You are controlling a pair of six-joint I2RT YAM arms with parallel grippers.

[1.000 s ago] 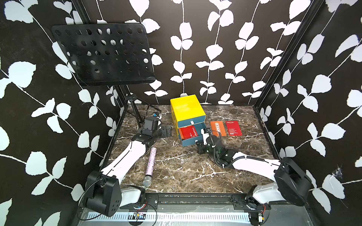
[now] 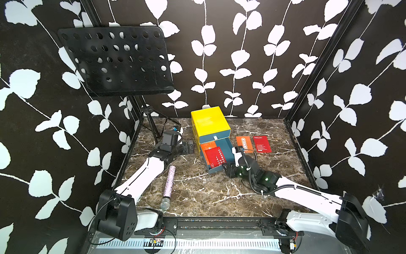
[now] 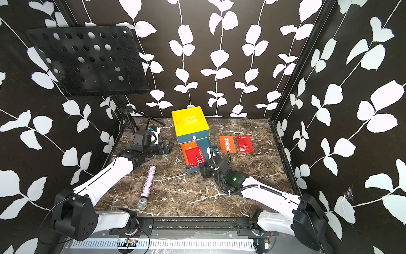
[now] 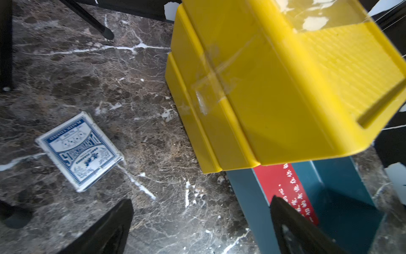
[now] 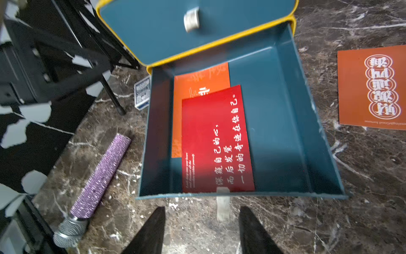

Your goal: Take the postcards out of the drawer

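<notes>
The blue lower drawer [image 5: 279, 122] of a yellow cabinet [image 2: 211, 120] is pulled out. Inside it, a red postcard [image 5: 215, 144] overlaps an orange postcard [image 5: 200, 80] on the left side. On the table to the right lie another orange postcard [image 2: 244, 144] and another red postcard [image 2: 262, 144]. My right gripper is just in front of the drawer's front edge, its fingers apart around the line of the pale pull tab [image 5: 222, 205], with no contact visible. Left of the cabinet, my left gripper stands open and empty above the table.
A pink glittery microphone [image 2: 168, 184] lies on the table in front. Left of the cabinet is a small card box [image 4: 80, 150], near a black music stand [image 2: 116, 61]. The front middle of the table is clear.
The drawer has come further out toward the front, showing more of the orange postcard inside. My right gripper moved forward with it. The left arm has barely moved.
</notes>
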